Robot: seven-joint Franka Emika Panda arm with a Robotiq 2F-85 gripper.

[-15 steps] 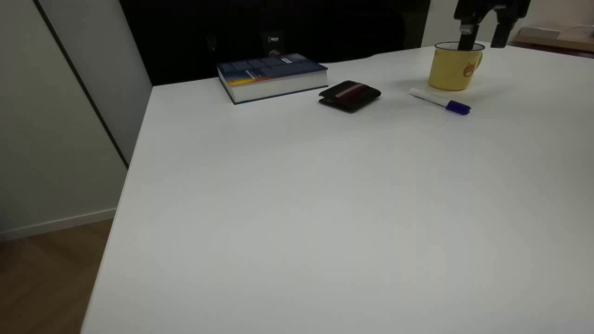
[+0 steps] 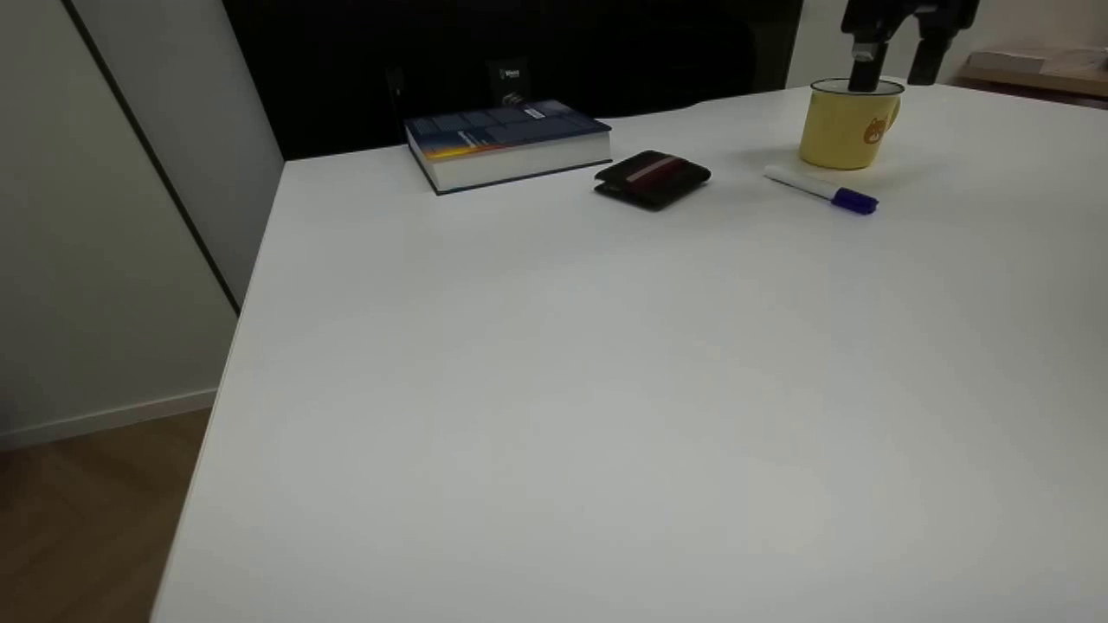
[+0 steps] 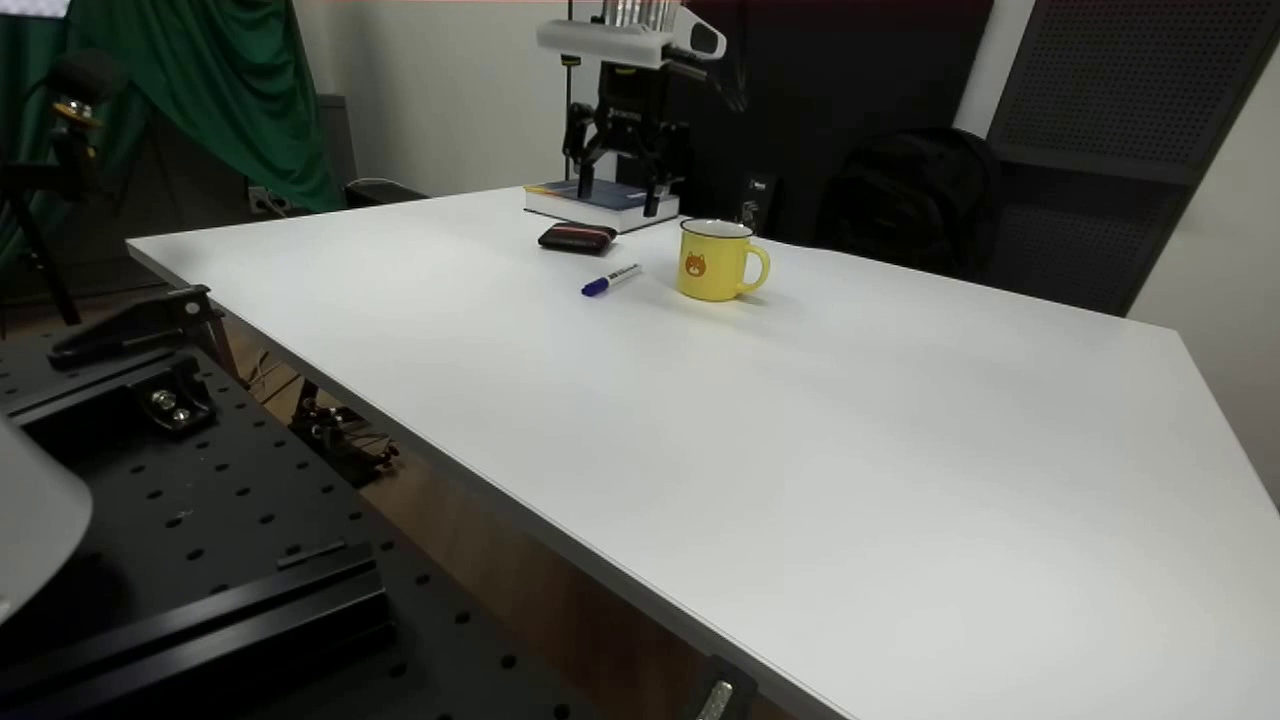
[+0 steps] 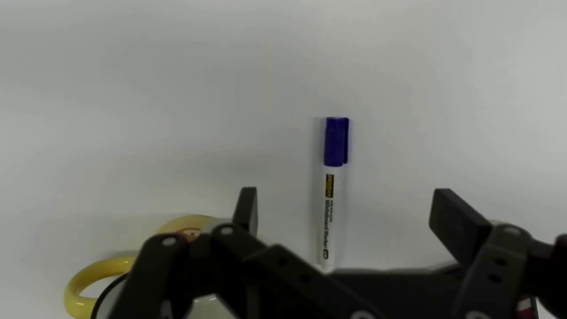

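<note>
A white whiteboard marker with a blue cap [image 4: 335, 142] lies flat on the white table, its cap pointing away from the gripper base in the wrist view. My gripper is open above the table, the marker showing between its fingers but untouched. In exterior view 1 the fingertips [image 2: 923, 68] hang at the upper right, by the mug's rim in the image. The yellow mug [image 3: 713, 264] stands upright beside the marker, its handle outward; in the wrist view the gripper partly covers it.
A dark wallet with a red stripe [image 2: 654, 180] lies near the marker, and a thick blue book [image 2: 509, 138] sits at the table's back edge. Most of the white table [image 3: 768, 480] is bare.
In exterior view 1 my open gripper has shifted slightly to the left. The marker, mug, wallet and book have stayed in place.
</note>
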